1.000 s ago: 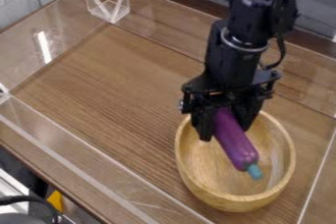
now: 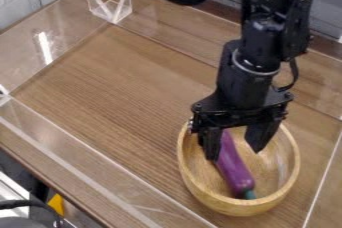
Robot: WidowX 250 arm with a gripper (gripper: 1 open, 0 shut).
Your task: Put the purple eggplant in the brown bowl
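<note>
The purple eggplant point(image 2: 233, 166) lies inside the brown bowl point(image 2: 194, 190), its teal tip toward the bowl's near edge. Above the bowl's far part is my black gripper point(image 2: 238, 144), its fingers spread wide. One finger point(image 2: 210, 144) comes down close beside the eggplant's upper end, and the other stands well off to the right. The eggplant's far end is partly hidden by the gripper.
Bare wooden table point(image 2: 107, 92) stretches left of the bowl. A clear, V-shaped plastic piece point(image 2: 111, 4) is at the far left back. Raised edges border the table, and dark cables lie at the lower left.
Gripper and eggplant came down and nearer over the bowl. The fingers have spread apart, and the eggplant now rests in the bowl, shifted slightly left.
</note>
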